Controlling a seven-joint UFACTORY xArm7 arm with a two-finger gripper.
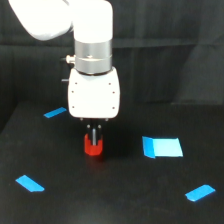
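A small red object [93, 148] rests on the dark surface, left of the middle of the camera view. Directly over it is my white gripper [93, 138], pointing down, its dark fingers overlapping the object's upper part. At this size I cannot tell whether the fingers are closed against the red object or merely around or in front of it. Part of the object's top is hidden behind them.
Right of the gripper lies a pale cyan square [167, 147] with a bluer strip [148, 147] at its left edge. Blue strips mark the front left [30, 184], front right [200, 192] and back left [54, 112]. Bare dark surface lies between them.
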